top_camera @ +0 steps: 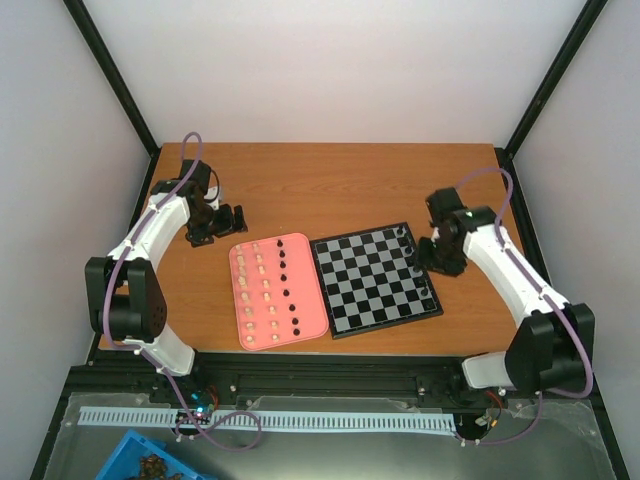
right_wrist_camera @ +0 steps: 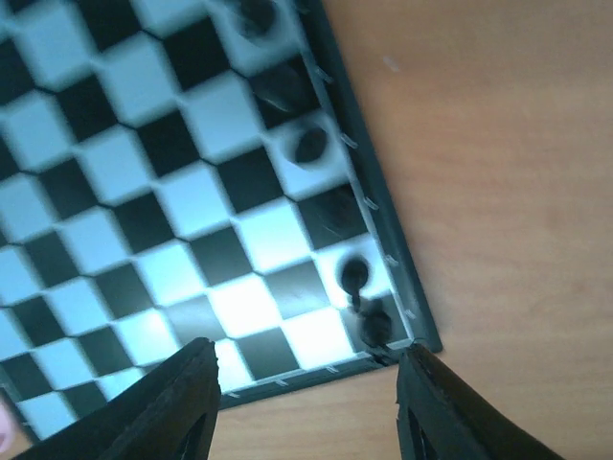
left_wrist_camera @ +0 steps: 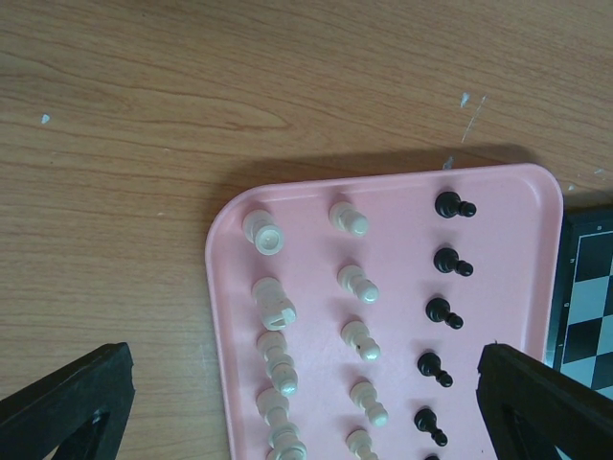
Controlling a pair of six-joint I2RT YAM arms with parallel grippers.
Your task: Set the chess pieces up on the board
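Note:
A pink tray (top_camera: pixel 312 310) holds several white and black pieces, seen also in the left wrist view. Beside it is the chessboard (top_camera: pixel 355 280), with several dark pieces (right_wrist_camera: pixel 354 273) along its right edge, blurred in the right wrist view. My left gripper (top_camera: pixel 228 220) stands open above the table at the tray's upper left, nothing between its fingers. My right gripper is over the board's right side, fingers apart, with a gap between them over the board's near edge.
Bare wooden table (top_camera: pixel 320 185) stretches behind the tray and board, and to the board's right. A blue bin (top_camera: pixel 130 460) with brown objects sits below the table's front edge at left.

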